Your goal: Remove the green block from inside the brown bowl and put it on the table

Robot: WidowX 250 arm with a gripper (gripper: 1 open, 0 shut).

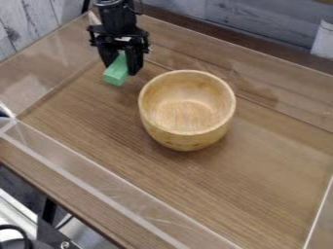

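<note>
The green block [117, 70] is outside the bowl, toward the upper left of the camera view, over the wooden table [78, 112]. My dark gripper [121, 60] points down right at the block, its fingers around the block's upper part. The block's top is partly hidden by the fingers. Whether they press on it or stand slightly apart is too small to tell, as is whether its lower end touches the table. Right of the block, the brown bowl [188, 80] stands upright and looks empty.
Bare table stretches in front of the bowl and to its right. A grey wooden wall [267, 21] closes off the back. At the back right corner stands a white object [324, 39]. Dark cables and hardware [26, 229] lie beyond the front left edge.
</note>
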